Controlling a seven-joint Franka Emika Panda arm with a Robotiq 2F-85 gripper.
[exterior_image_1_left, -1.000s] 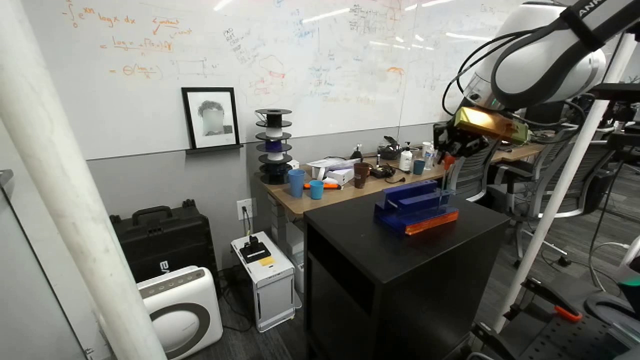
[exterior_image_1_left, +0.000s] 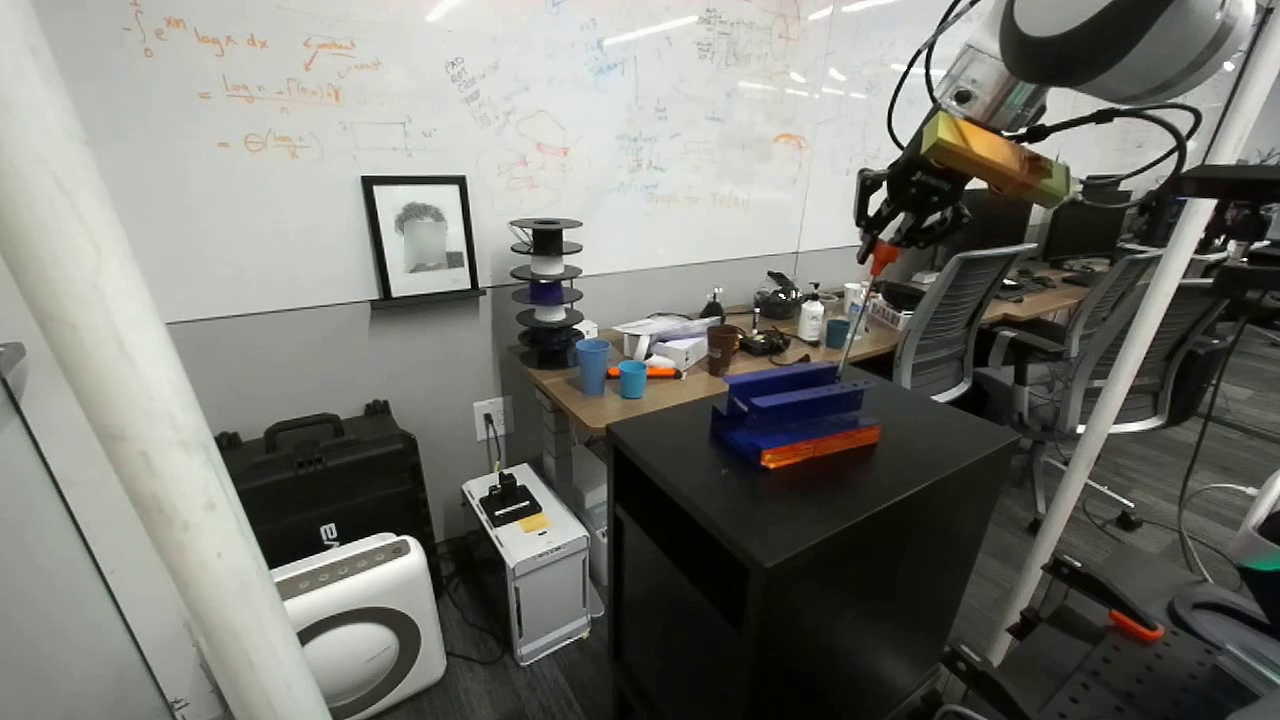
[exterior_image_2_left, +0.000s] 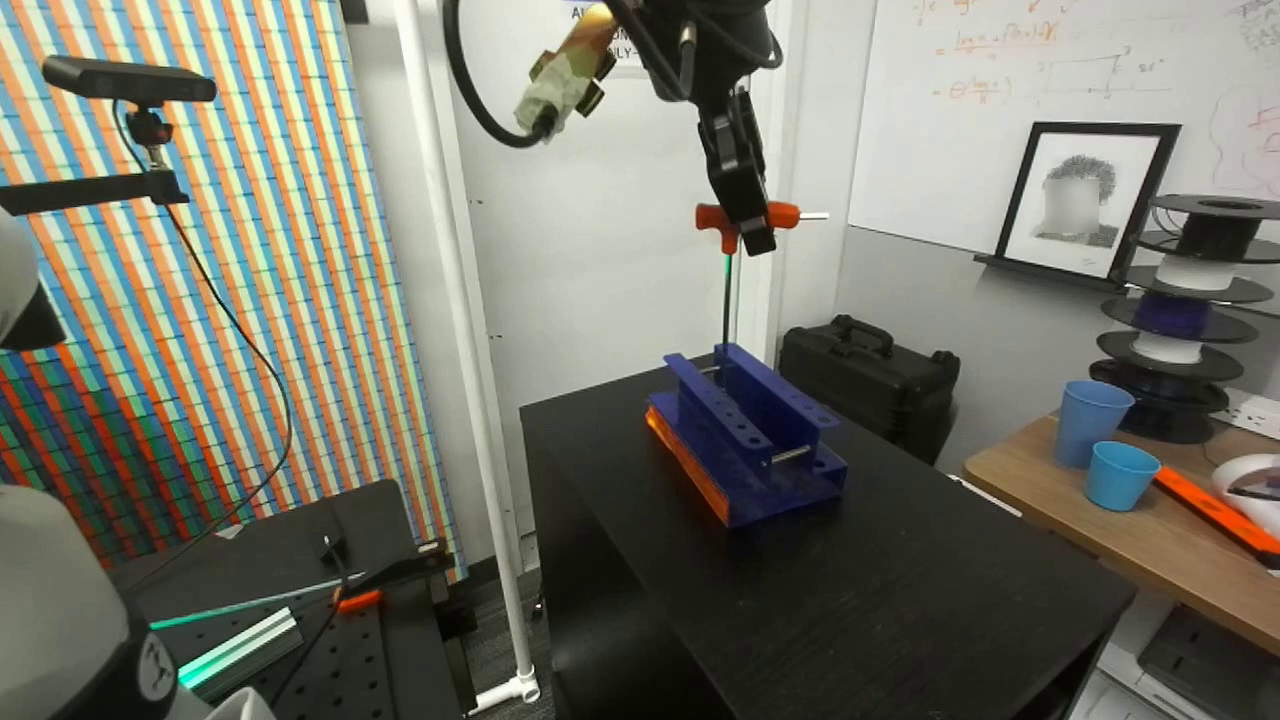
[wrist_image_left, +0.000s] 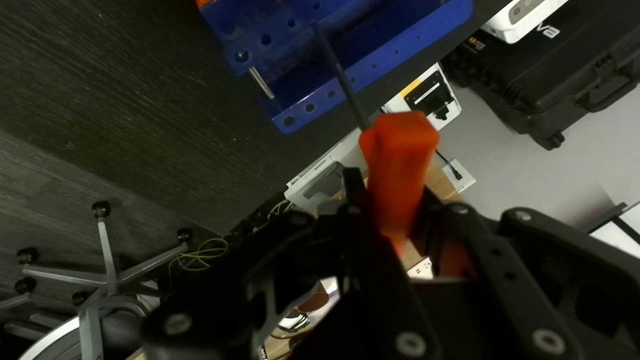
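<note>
My gripper (exterior_image_1_left: 873, 240) is shut on the orange handle (wrist_image_left: 400, 162) of a T-handled tool, above the black cabinet. Its thin dark shaft (exterior_image_2_left: 727, 300) points down toward the blue holder (exterior_image_2_left: 750, 420), a channel-shaped piece with rows of holes and an orange strip along one side. In the wrist view the shaft's tip appears over the holder's channel. From the exterior views, the lower end reaches the holder's far part; whether it sits in a hole or only overlaps the holder, I cannot tell.
The holder stands on the black cabinet top (exterior_image_2_left: 888, 564), with bare surface around it. A wooden desk (exterior_image_1_left: 576, 390) alongside carries blue cups (exterior_image_1_left: 593, 365) and clutter. A white pole (exterior_image_1_left: 1116, 372) rises near the arm. Office chairs (exterior_image_1_left: 966, 318) stand behind.
My gripper has risen and moved slightly left in exterior view 1, with the tool in it. The blue holder has shifted left on the cabinet, and more of the shaft shows above it.
</note>
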